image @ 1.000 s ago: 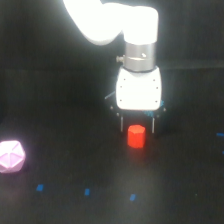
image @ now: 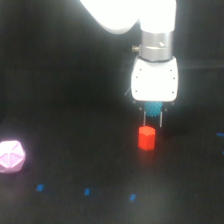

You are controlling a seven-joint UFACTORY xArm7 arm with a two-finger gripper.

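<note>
My gripper [image: 152, 124], white with two thin fingers, points down right of the middle in the camera view. Its fingers stand apart, with a gap between the tips. Up under the white body, a jagged teal thing [image: 153, 108] shows at the fingers; I cannot tell whether it is between them or behind them. Just below the fingertips, a red block [image: 147, 140] appears slightly left of the gap. Whether the left finger touches it is unclear.
A pink faceted ball [image: 11, 156] lies at the left edge on the dark surface. Small blue marks dot the front. The surface between ball and red block is clear.
The gripper has moved right and up in the view, and its fingers look closer together. The red block has shifted a little right. More of the teal thing shows. The pink ball stayed put.
</note>
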